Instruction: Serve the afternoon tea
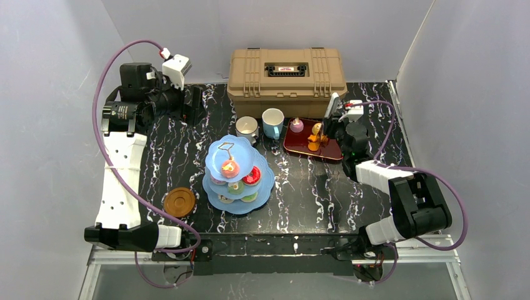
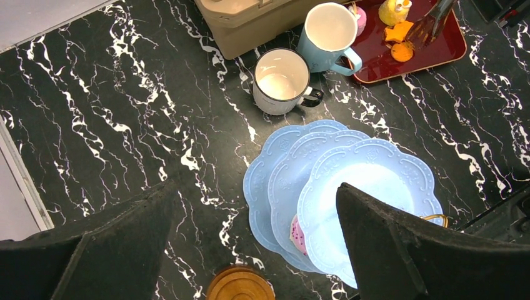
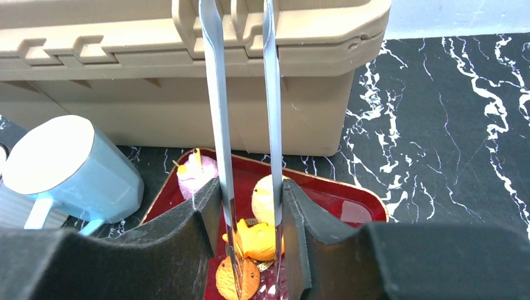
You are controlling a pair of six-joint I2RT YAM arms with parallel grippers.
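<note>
Pinched in my right gripper, a pair of tongs (image 3: pixel 217 106) points down into the dark red tray (image 1: pixel 294 149). In the right wrist view the tong tips straddle an orange star-shaped piece (image 3: pixel 257 241); whether they touch it I cannot tell. Also in the tray are a pink cake (image 3: pixel 197 174), a yellow cake (image 3: pixel 263 200) and a round orange cookie (image 3: pixel 239 279). A blue three-tier stand (image 1: pixel 215 162) holds several sweets at centre left, including a pink cake (image 1: pixel 230 167) on top. My left gripper hovers open and empty over bare table, left of the stand.
Behind the tray stands a tan toolbox (image 1: pixel 286 78). A white mug (image 2: pixel 281 82) and a light blue mug (image 2: pixel 328 39) stand between toolbox and stand. At the front left lies a round brown lid (image 1: pixel 179 202). The table's front right is clear.
</note>
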